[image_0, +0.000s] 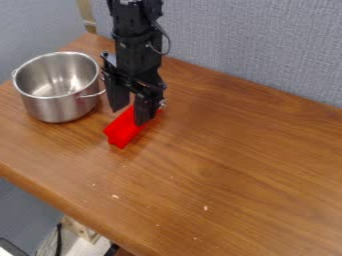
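A red elongated block (124, 131) lies at a slant on the wooden table, just right of a metal pot. My black gripper (131, 104) is down over the block's far part, its fingers around or close above it; whether they touch or grip it I cannot tell.
The steel pot (56, 84) stands at the left of the table, close beside the arm. The right half and front of the table are clear. A pale wall runs along the back, and the table's left edge shows at lower left.
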